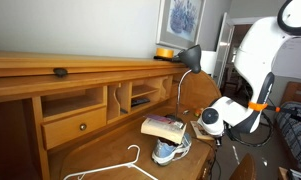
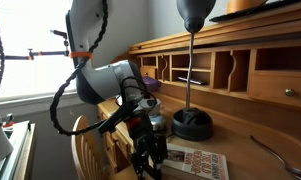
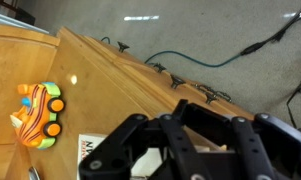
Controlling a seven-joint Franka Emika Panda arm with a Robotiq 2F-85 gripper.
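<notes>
In exterior view 2, my gripper (image 2: 151, 160) points down at the front edge of the wooden desk (image 2: 252, 168). From the wrist view, the black gripper lies over that edge, close to a row of dark knobs (image 3: 177, 80) along the desk front. Its fingertips are mostly covered by its own body, so what is between them cannot be made out. A printed paper (image 2: 195, 162) lies flat on the desktop beside the gripper.
A black lamp base (image 2: 190, 125) stands behind the paper. An orange toy car (image 3: 38, 115) sits on the desktop. A shoe (image 1: 171, 150), a book (image 1: 164, 128) and a white hanger (image 1: 112, 167) occupy the desk's other part. A cable (image 3: 205, 60) runs along the floor.
</notes>
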